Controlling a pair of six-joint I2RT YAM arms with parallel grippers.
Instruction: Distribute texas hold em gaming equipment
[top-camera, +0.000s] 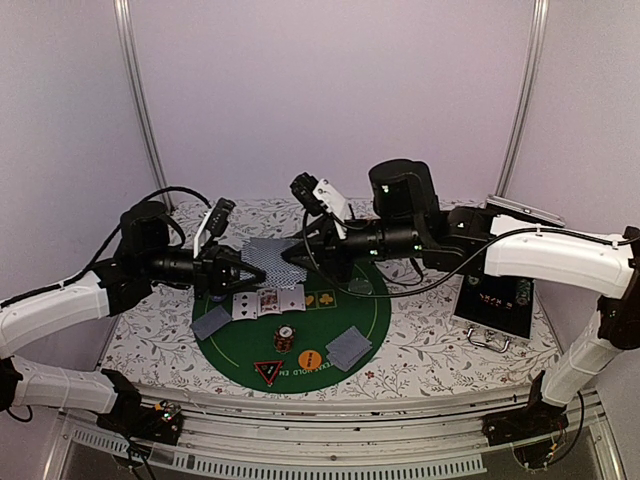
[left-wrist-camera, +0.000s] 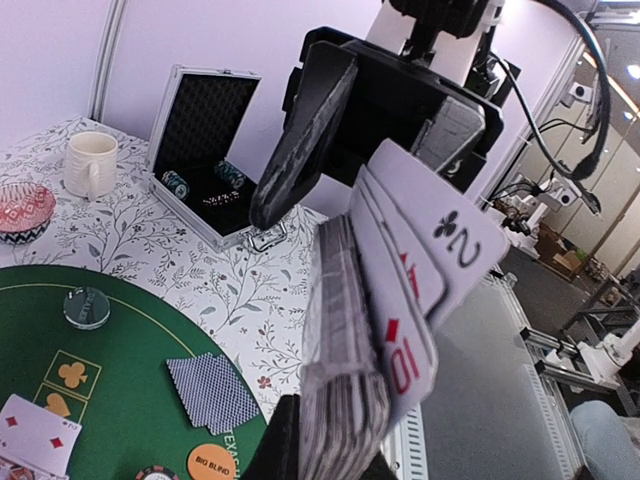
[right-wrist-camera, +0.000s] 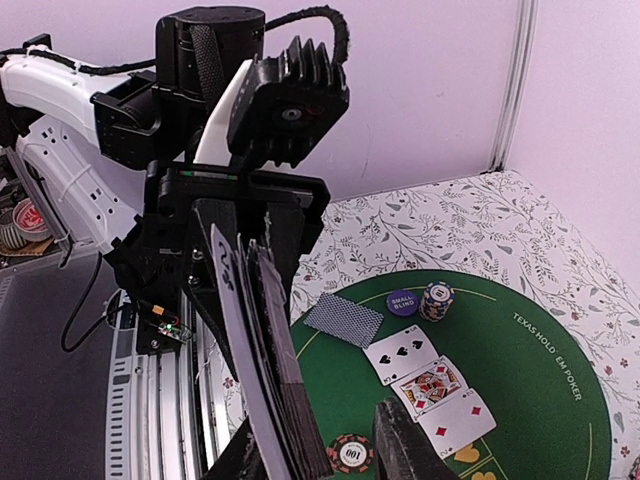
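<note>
A deck of patterned-back cards (top-camera: 270, 262) is held in the air above the table, with my left gripper (top-camera: 246, 272) shut on its left end. My right gripper (top-camera: 298, 258) stands part open at the deck's other end. In the left wrist view, its fingers (left-wrist-camera: 305, 145) are spread around the far end, where several fanned cards show a 2 of clubs and a 10. Below, three face-up cards (right-wrist-camera: 430, 390) lie in a row on the green poker mat (top-camera: 230, 355). Face-down cards rest at the mat's left (top-camera: 210, 321) and right (top-camera: 349, 347).
A chip stack (top-camera: 285, 338), a red triangle marker (top-camera: 267, 371) and the big blind disc (top-camera: 311, 360) sit at the mat's front. The small blind disc (right-wrist-camera: 402, 303) is near another chip stack (right-wrist-camera: 437, 300). An open case (top-camera: 495, 305) stands right; a mug (left-wrist-camera: 91, 162) and red bowl (left-wrist-camera: 25, 210) stand behind.
</note>
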